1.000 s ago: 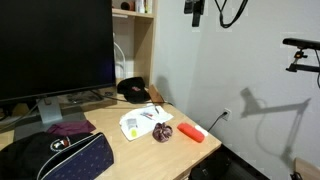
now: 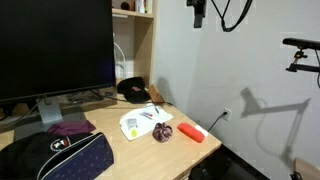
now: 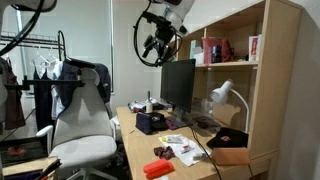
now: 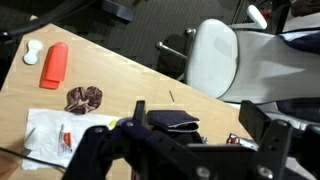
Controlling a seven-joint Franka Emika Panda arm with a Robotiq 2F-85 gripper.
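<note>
High over the desk, my gripper stands open in the wrist view, its dark fingers (image 4: 275, 145) wide apart and nothing seen held between them. Exterior view 1 shows only its lower end (image 2: 198, 18) at the top edge; in exterior view 2 it hangs well above the desk (image 3: 152, 50). A red oblong item (image 2: 190, 132) lies near the desk's right edge, with a dark purple scrunchie (image 2: 163, 132) beside it. White papers (image 2: 138, 125) with small items lie behind. A dark zippered pouch (image 2: 76, 160) is at the near left.
A large monitor (image 2: 55, 50) stands on the desk's left. A white lamp (image 3: 222, 92), dark cap (image 2: 132, 88) and wooden shelf (image 3: 262, 85) are at the back. A grey chair (image 3: 80, 135) sits beside the desk. Bare wood (image 2: 145, 160) shows at the front.
The gripper has shifted slightly to the right in exterior view 1. The things on the desk have not moved.
</note>
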